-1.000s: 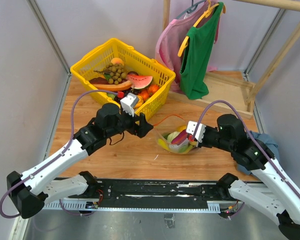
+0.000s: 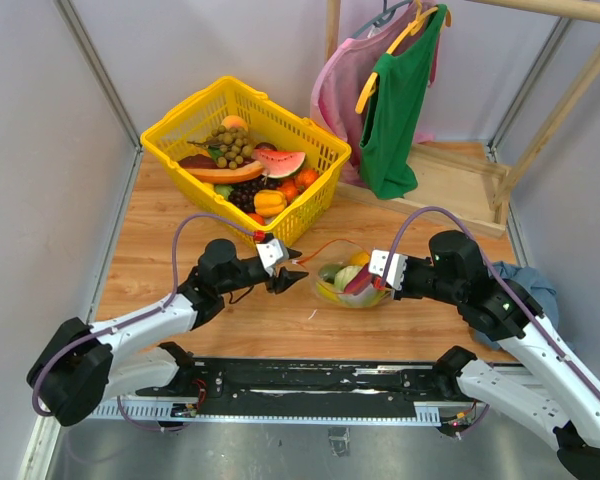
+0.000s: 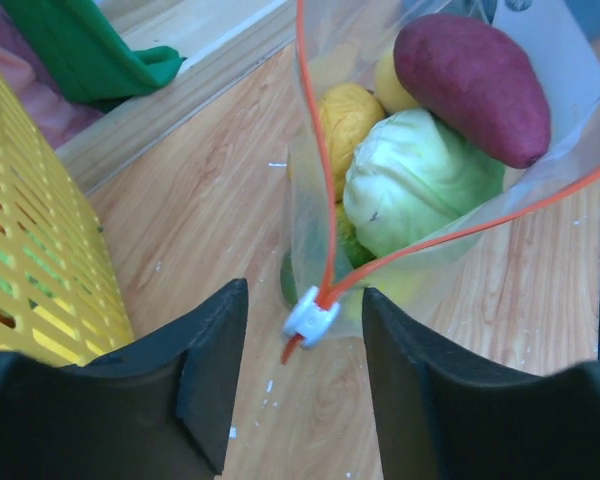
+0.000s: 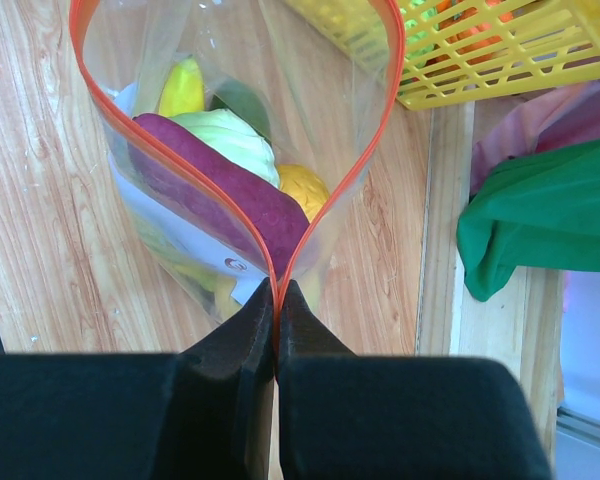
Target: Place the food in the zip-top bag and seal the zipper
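Observation:
The clear zip top bag [image 2: 340,285] with a red rim stands open on the table, holding a purple vegetable [image 4: 215,190], a cabbage [image 3: 410,185] and yellow and green items. My right gripper is shut on the bag's red-rimmed edge at one end. My left gripper is part open at the bag's other end, its two fingers either side of the white zipper slider [image 3: 312,316], which does not look gripped.
A yellow basket [image 2: 170,150] full of food stands behind my left arm. A wooden rack [image 2: 455,175] with hanging garments is at the back right. A blue cloth [image 2: 525,280] lies at the right.
My left gripper has come down and rightward from near the basket to the bag's end by the slider. The right arm has stayed about in place.

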